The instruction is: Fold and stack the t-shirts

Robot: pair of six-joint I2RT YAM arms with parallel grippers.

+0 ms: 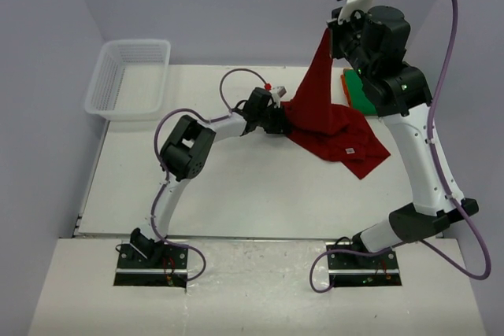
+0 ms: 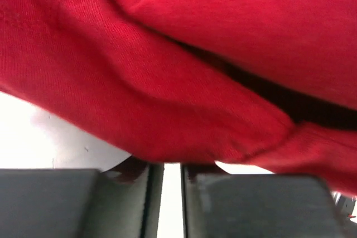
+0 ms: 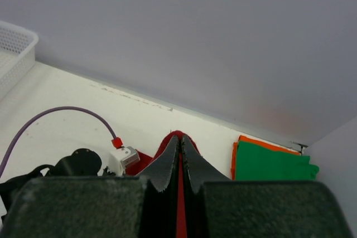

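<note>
A red t-shirt (image 1: pixel 339 127) lies spread and rumpled on the right part of the table, one part pulled up in a tall strip. At the top of that strip my right gripper (image 1: pixel 334 35) is shut on the cloth, high over the back of the table; in the right wrist view red cloth (image 3: pixel 181 204) shows at its fingertips. My left gripper (image 1: pixel 282 119) is low at the shirt's left edge. Its fingers (image 2: pixel 251 199) stand a narrow gap apart, pale surface showing between them, with the red fabric (image 2: pixel 167 110) just beyond the tips.
Green and orange folded cloths (image 3: pixel 273 163) lie at the back right, partly behind the right arm in the top view. A white basket (image 1: pixel 128 45) stands at the back left. The table's front and left middle (image 1: pixel 236 194) are bare.
</note>
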